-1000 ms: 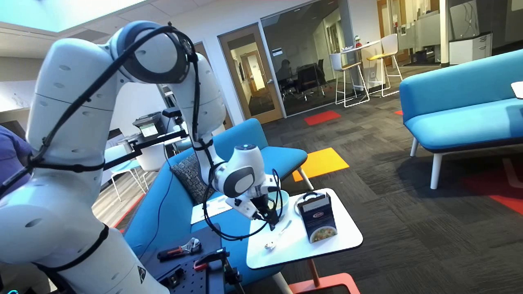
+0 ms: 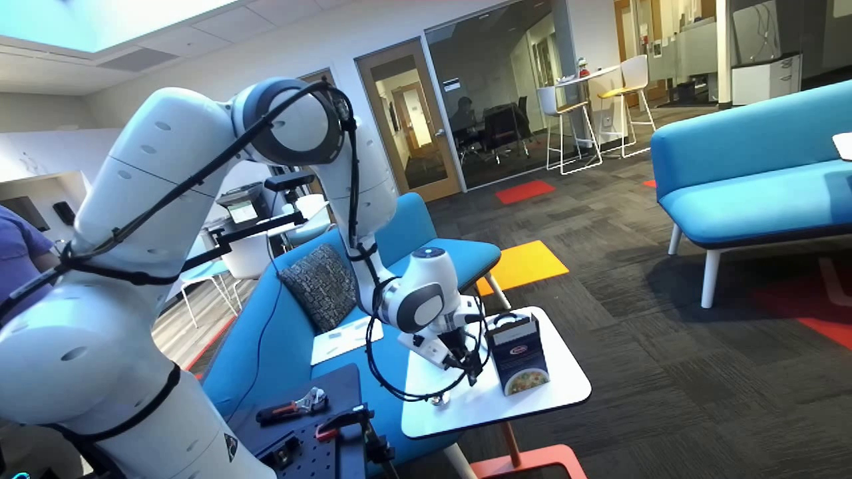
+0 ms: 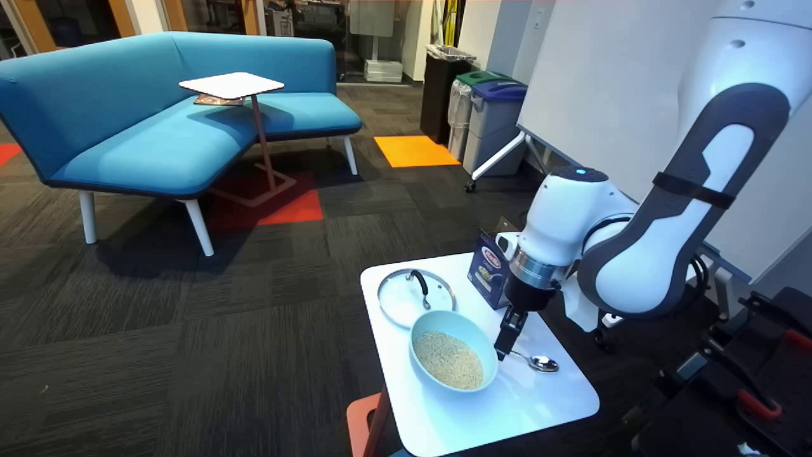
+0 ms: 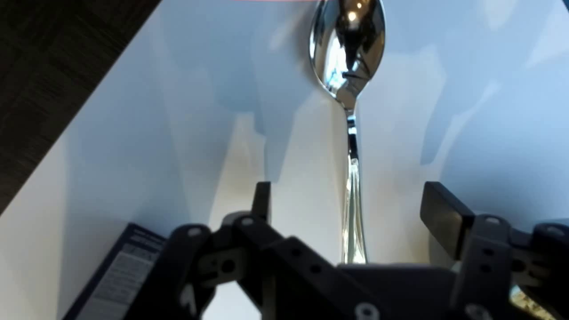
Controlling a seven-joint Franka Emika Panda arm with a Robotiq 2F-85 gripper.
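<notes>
A shiny metal spoon (image 4: pixel 352 160) lies on the white table, its handle reaching back between the two spread fingers of my gripper in the wrist view. The gripper is open and nothing is clasped in it; the handle's end is hidden behind the gripper body. From the second exterior view, the gripper (image 3: pixel 502 355) hangs low over the table beside a light blue bowl (image 3: pixel 487 344) of pale grains, with the spoon's bowl end (image 3: pixel 543 364) showing to its right. In the first exterior view only the spoon's head (image 2: pixel 439 398) is clear.
A dark blue food box (image 3: pixel 487 270) stands upright close to the arm, and a glass lid (image 3: pixel 399 301) with a black handle lies behind the bowl. The table (image 3: pixel 525 415) is bare toward its front right corner. Dark carpet lies beyond its edges.
The arm has reached farther out, bringing the gripper to the right and slightly down over the spoon's handle, which was in plain sight before. The spoon and box have stayed put.
</notes>
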